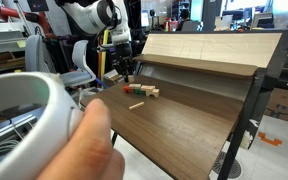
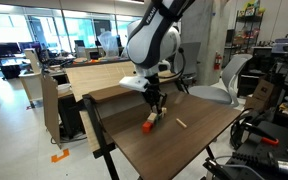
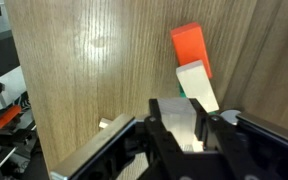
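In the wrist view my gripper is shut on a pale block (image 3: 179, 114), seen end-on between the dark fingers. Just ahead of it lie a red block (image 3: 191, 50) and a white block (image 3: 196, 83) on the wooden table, nearly in line. A sliver of green (image 3: 184, 94) shows beside the held block. From the second exterior view, the gripper (image 2: 157, 107) is low over the cluster, where the red block (image 2: 147, 127) is visible. How far the held block is from the table cannot be told.
A small wooden stick (image 1: 136, 106) lies apart on the table (image 1: 174, 125), whose near part is clear. A raised wooden shelf (image 1: 199, 65) runs along one side. A large blurred white and orange shape (image 1: 44, 130) covers the lower left of the first exterior view.
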